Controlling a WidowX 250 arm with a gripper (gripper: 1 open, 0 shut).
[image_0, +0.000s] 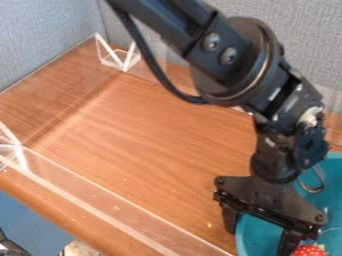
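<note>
The black robot arm reaches down from the top to my gripper (261, 226) at the lower right, which straddles the left rim of a teal bowl (327, 190). A red object with pale specks (310, 250) shows at the bottom edge, just under the gripper's right finger. Whether the fingers are open or shut on anything is hard to tell, as they are partly cut off by the frame edge and the bowl.
A wooden table (120, 140) fills the middle and left, mostly clear, with transparent strips along its edges and white angular brackets (118, 55) at the back left and left side. Grey padded walls stand behind.
</note>
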